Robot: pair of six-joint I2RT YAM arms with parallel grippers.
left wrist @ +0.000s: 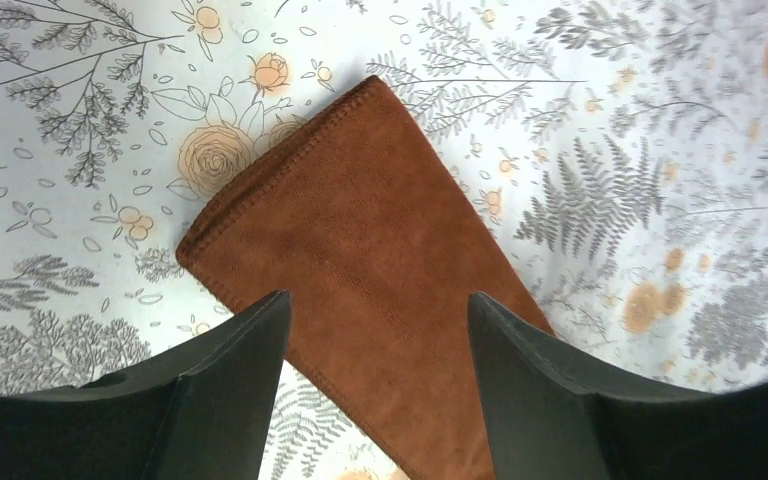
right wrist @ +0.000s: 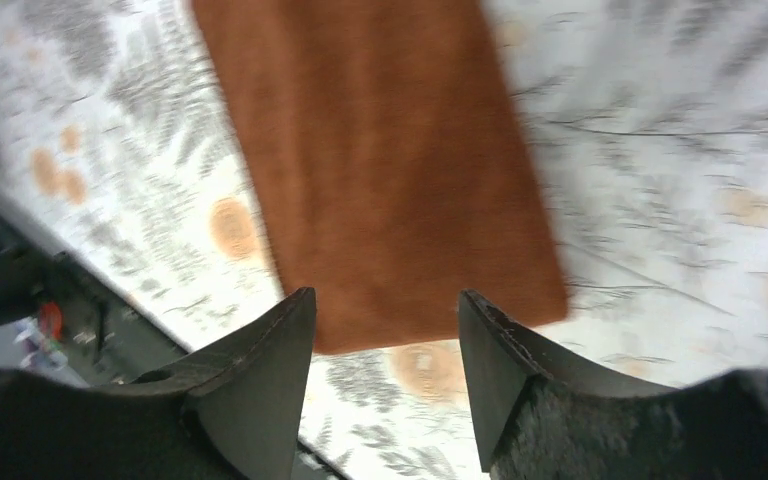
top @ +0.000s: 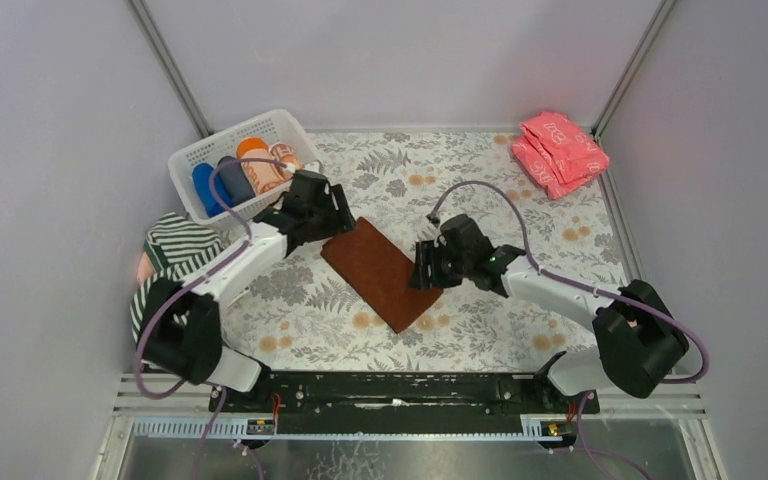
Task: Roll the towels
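A brown towel (top: 375, 272), folded into a flat strip, lies slantwise on the flowered cloth, its one end up and left, the other down and right. Over its upper left end my left gripper (top: 345, 209) stands open; in the left wrist view the folded end edge (left wrist: 280, 160) lies beyond the fingers, untouched. My right gripper (top: 423, 266) hovers above the lower right end, its fingers (right wrist: 270, 385) apart. In the right wrist view the towel's near end (right wrist: 430, 310) lies just past the fingertips, nothing between them.
A white basket (top: 186, 186) at the back left holds several rolled towels. Green-and-white striped towels (top: 175, 245) are heaped at the left. Folded pink towels (top: 561, 155) lie at the back right. The right side of the cloth is free.
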